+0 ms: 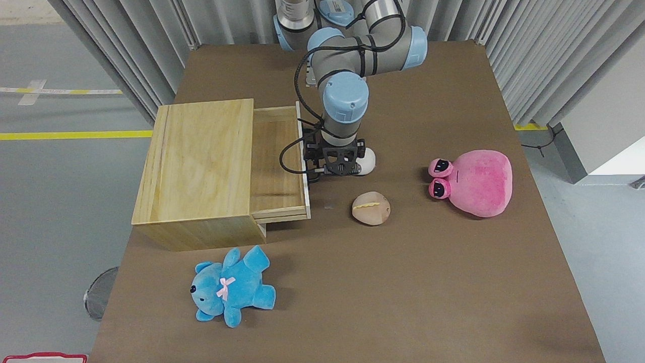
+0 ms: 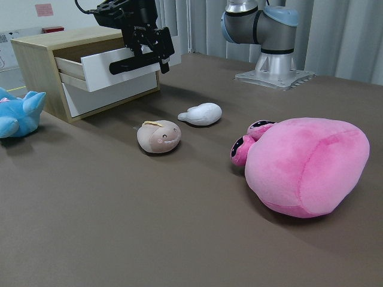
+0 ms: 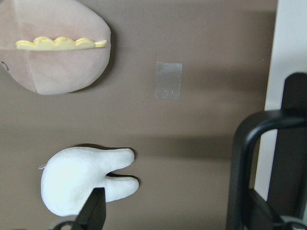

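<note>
A wooden drawer box (image 1: 192, 160) stands on the table with its drawer (image 1: 273, 158) pulled part way out. My gripper is at the drawer's white front (image 2: 99, 69), by its black handle (image 3: 247, 148); the gripper's dark fingers (image 3: 94, 211) show low in the wrist view, and whether they are open or shut is unclear. A white plush (image 2: 200, 114) and a beige round plush (image 1: 370, 208) lie on the table in front of the drawer.
A pink plush (image 1: 480, 183) lies at the right, a blue bear (image 1: 240, 287) at the front left beside the box. The front middle and front right of the table (image 1: 423, 290) are clear.
</note>
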